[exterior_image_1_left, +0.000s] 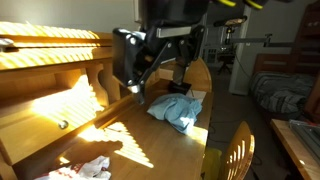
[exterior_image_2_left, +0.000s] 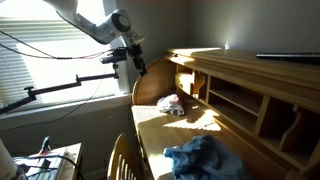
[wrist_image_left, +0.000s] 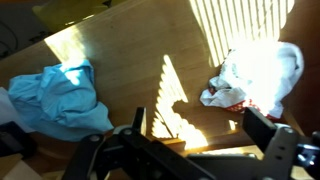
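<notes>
In the wrist view a blue cloth (wrist_image_left: 62, 98) lies crumpled on the left and a white cloth with reddish marks (wrist_image_left: 255, 75) on the right. Both rest on the wooden desk (wrist_image_left: 125, 60). My gripper is open above the desktop, its dark fingers wide apart with nothing between them. From exterior view 1, the gripper (exterior_image_1_left: 160, 88) hangs high over the desk; the blue cloth (exterior_image_1_left: 177, 110) is behind it and the white cloth (exterior_image_1_left: 85, 170) at the near left. Exterior view 2 has the blue cloth (exterior_image_2_left: 205, 158) in front and the white cloth (exterior_image_2_left: 169, 104) farther off.
A wooden hutch with open cubbies (exterior_image_2_left: 238, 95) runs along the desk's back. One chair (exterior_image_2_left: 123, 160) stands at the desk's front side. Sunlit stripes cross the clear desktop between the cloths.
</notes>
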